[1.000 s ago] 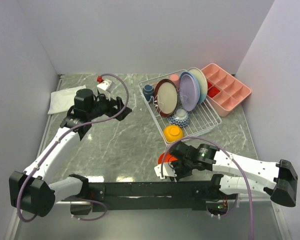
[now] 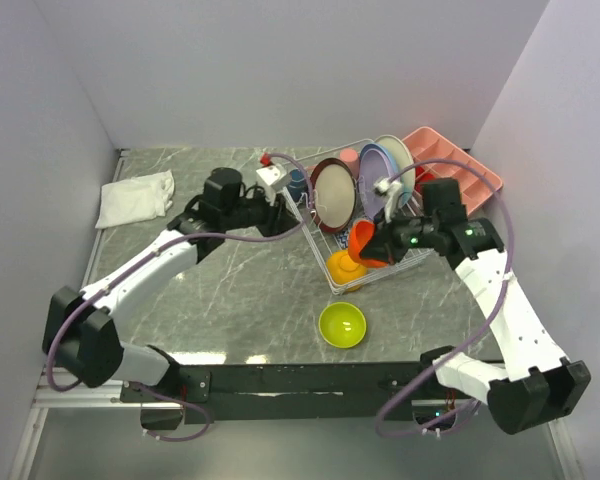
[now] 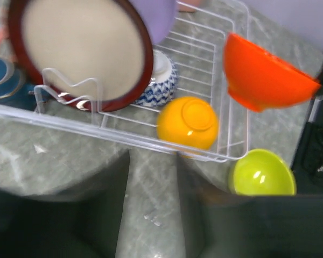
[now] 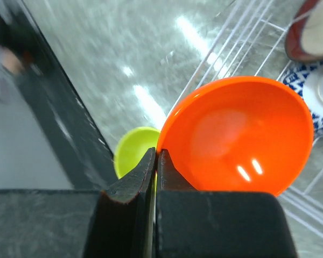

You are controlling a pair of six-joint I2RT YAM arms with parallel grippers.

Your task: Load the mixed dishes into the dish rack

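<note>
My right gripper is shut on the rim of an orange bowl (image 4: pixel 231 134), held tilted over the right part of the wire rack (image 2: pixel 335 290). In the rack stand several plates (image 2: pixel 334 195), an upturned yellow bowl (image 3: pixel 188 121), a blue-patterned bowl (image 3: pixel 156 86) and cups (image 3: pixel 5 80). A lime bowl (image 2: pixel 342 325) lies on the counter in front of the rack. My left gripper (image 2: pixel 285 222) hangs at the rack's left side, fingers apart and blurred in its wrist view, with nothing between them.
A pink compartment tray (image 2: pixel 460 170) sits behind the rack at right. A folded white cloth (image 2: pixel 135 198) lies at the back left. The left half of the counter (image 2: pixel 220 300) is clear except for the white cloth.
The orange bowl has risen from the front, near the lime bowl, to over the rack with my right gripper. My left gripper has moved right to the rack's edge.
</note>
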